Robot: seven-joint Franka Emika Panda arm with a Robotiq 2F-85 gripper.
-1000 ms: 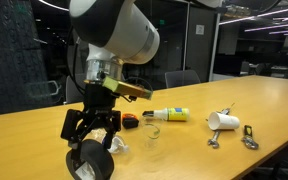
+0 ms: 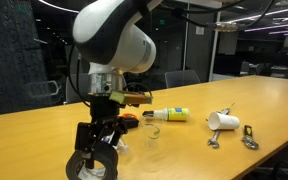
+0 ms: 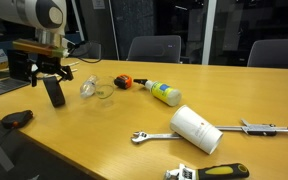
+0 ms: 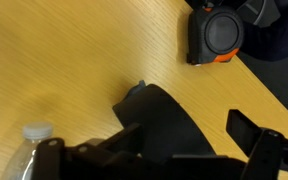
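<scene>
In exterior view 1 my gripper (image 2: 101,133) hangs low over a black rounded object (image 2: 105,154) with a pale inside, cut off by the lower edge of the view. Exterior view 2 has the gripper (image 3: 52,72) just above the same dark object (image 3: 55,93), which looks tall and narrow there. From the wrist, the black object (image 4: 162,112) fills the space ahead of and between the spread fingers. The fingers are open, and the object's lower part is hidden. Contact with it cannot be made out.
A clear bottle (image 4: 26,152) lies near one finger. A tape measure (image 4: 214,35) is by the table edge. Farther off are a clear glass (image 3: 105,91), an orange-and-black item (image 3: 125,81), a yellow-white bottle (image 3: 164,93), a white cup (image 3: 195,129) and a wrench (image 3: 154,136).
In exterior view 1 the gripper has shifted slightly right and down over the last second. The black object's outline looks a little different; the table items are unmoved.
</scene>
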